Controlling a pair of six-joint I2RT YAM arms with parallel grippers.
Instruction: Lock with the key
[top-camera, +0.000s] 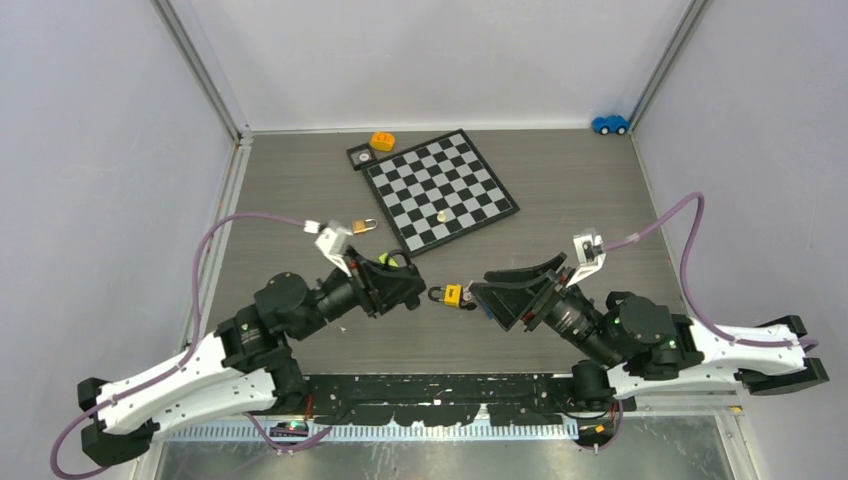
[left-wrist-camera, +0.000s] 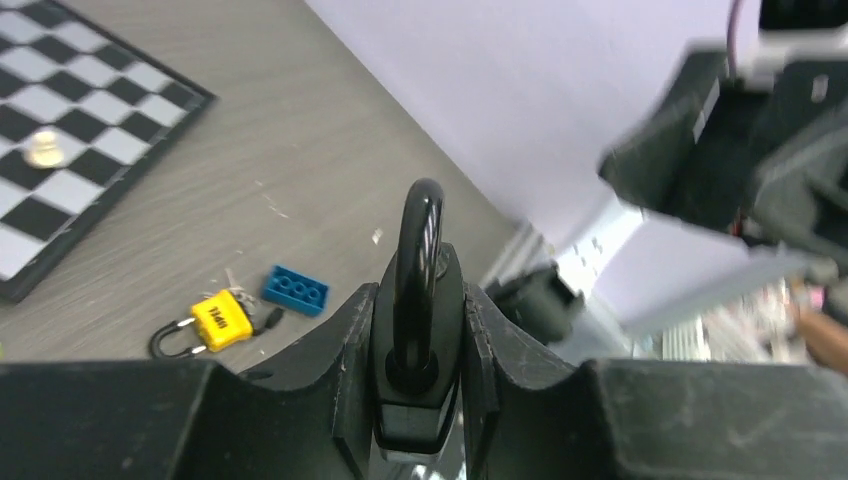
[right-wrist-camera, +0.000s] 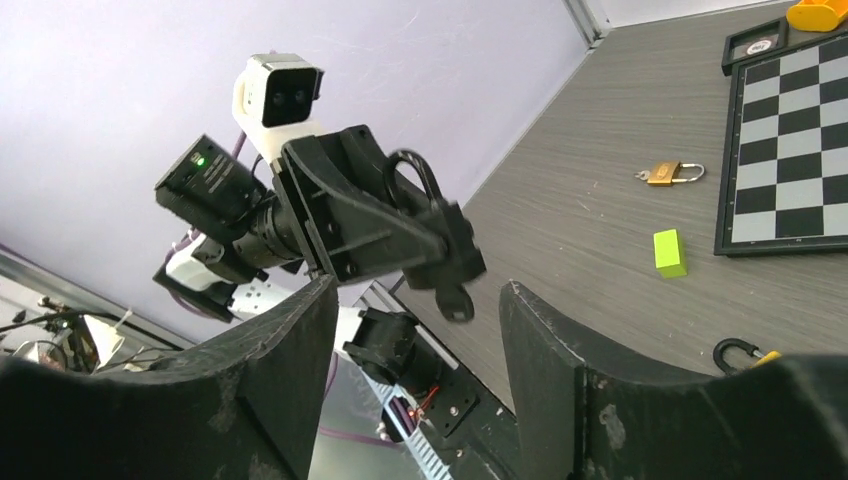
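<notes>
My left gripper (top-camera: 398, 290) is shut on a black padlock (left-wrist-camera: 416, 330), held upright with its shackle up, between the fingertips in the left wrist view. My right gripper stands open and empty, facing the left gripper from the right. A yellow padlock with black shackle (top-camera: 452, 295) lies on the floor below, between the grippers, with keys beside it. A brass padlock (top-camera: 363, 227) lies left of the chessboard; in the right wrist view something small and silver sticks out at its body end.
The chessboard (top-camera: 403, 204) lies behind, carrying a small pale piece. A blue brick (left-wrist-camera: 294, 290), a green block (right-wrist-camera: 668, 254), an orange piece (top-camera: 382, 141), a dark square frame (top-camera: 360, 156) and a blue toy car (top-camera: 610, 124) surround it. Floor at front left is mostly clear.
</notes>
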